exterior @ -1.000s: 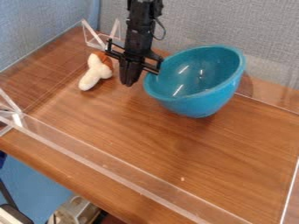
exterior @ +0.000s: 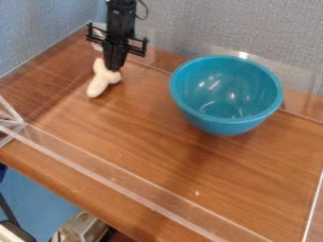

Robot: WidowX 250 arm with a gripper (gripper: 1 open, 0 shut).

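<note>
My black gripper (exterior: pixel 115 63) is at the back left of the wooden table, low over the upper end of a white, elongated soft toy (exterior: pixel 104 80), shut as far as shows, with the toy's top partly hidden behind it. A teal bowl (exterior: pixel 225 95) stands upright at the back right, apart from the gripper.
The wooden tabletop (exterior: pixel 190 189) is clear across the middle and front. Grey textured walls line the back and left. Clear edging runs along the table's sides, and a blue floor shows beyond the lower left edge.
My gripper has moved left, away from the bowl to above the white toy. The bowl has settled slightly to the right. The toy looks unmoved.
</note>
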